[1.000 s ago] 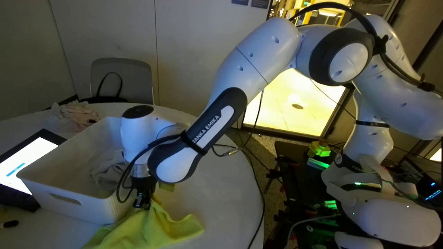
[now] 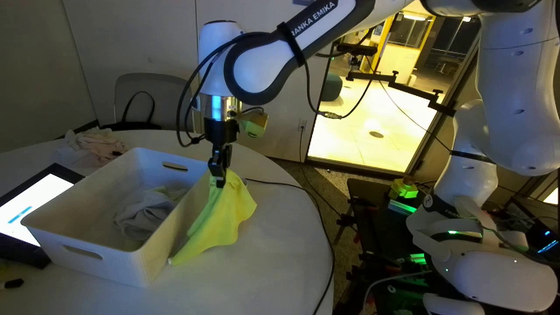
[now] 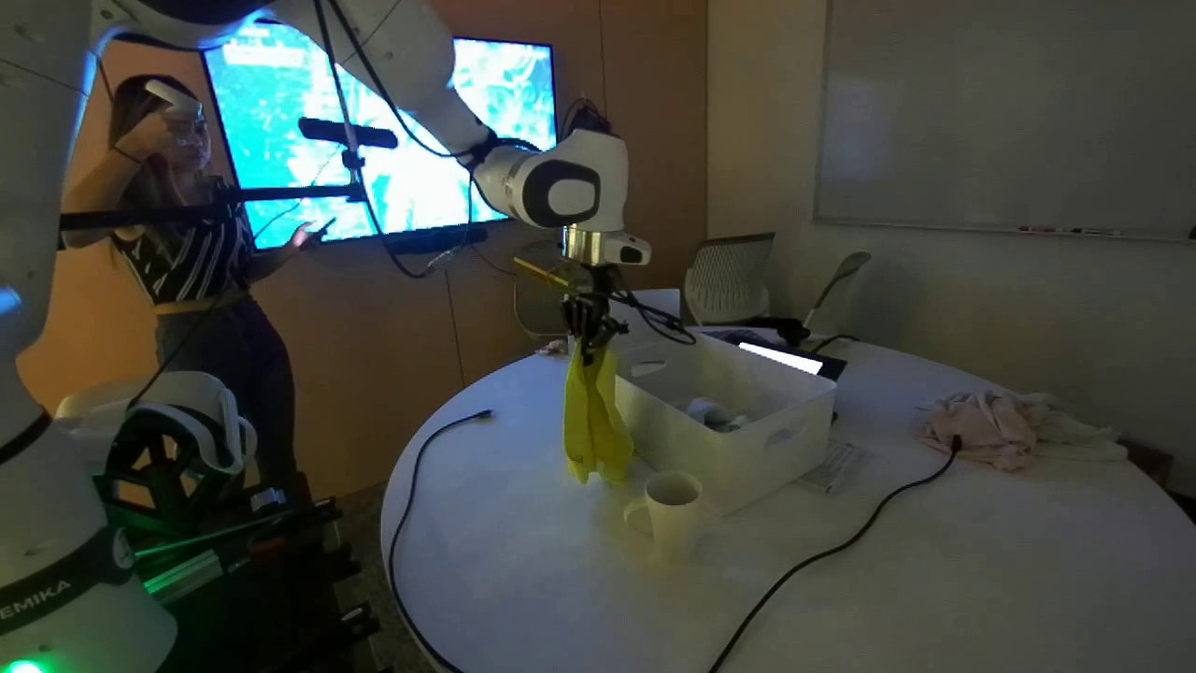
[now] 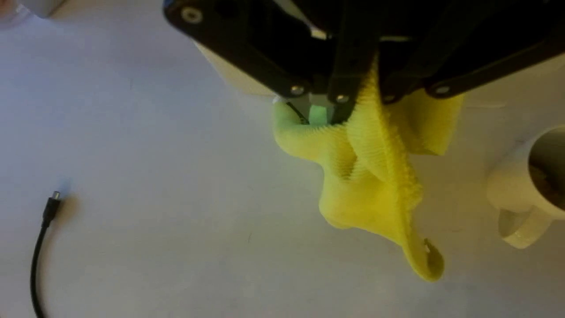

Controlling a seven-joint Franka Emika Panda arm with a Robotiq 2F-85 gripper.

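A yellow cloth hangs from my gripper, which is shut on its upper part. In exterior view 1 the cloth drapes down beside the white bin, its lower corner at the bin's near right side. Exterior view 2 shows the same yellow cloth hanging in folds beside the bin's wall. Beneath the dark fingers in the wrist view, the bunched cloth spreads over the pale table. Inside the bin lies a grey cloth.
A white mug stands close to the bin. A lit tablet lies on the bin's far side, with pinkish cloths farther off. Black cables cross the table. Bare table surrounds the mug.
My gripper has risen and moved back across the table, bringing the yellow cloth with it. The cloth was spread on the table at the front and now hangs beside the bin.
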